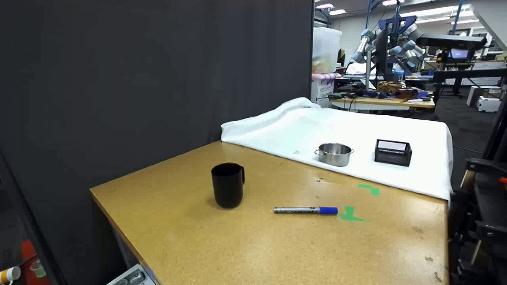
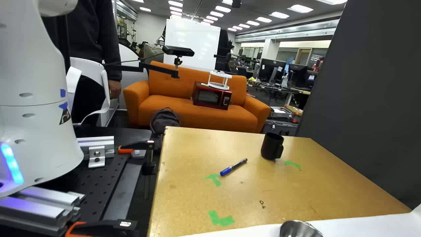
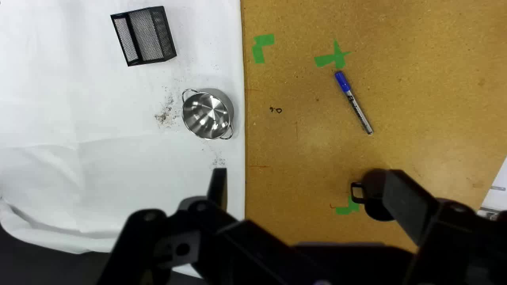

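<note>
Seen from above in the wrist view, my gripper is open, its two fingers wide apart with nothing between them. The right finger covers part of a black mug (image 3: 375,209), which stands upright on the brown table well below. A marker with a blue cap (image 3: 354,102) lies on the bare wood; in exterior view 1 the marker (image 1: 305,209) is to the right of the mug (image 1: 227,185). On the white cloth rest a small steel pot (image 3: 207,114) with two handles and a black mesh organizer (image 3: 145,35). The pot looks empty. Neither exterior view shows the gripper.
White cloth (image 1: 380,128) covers one side of the table, bare wood (image 1: 266,251) the other. Green tape marks (image 2: 221,218) are stuck to the wood. A dark partition (image 1: 157,71) stands along one edge. Much of the wood around the marker is clear.
</note>
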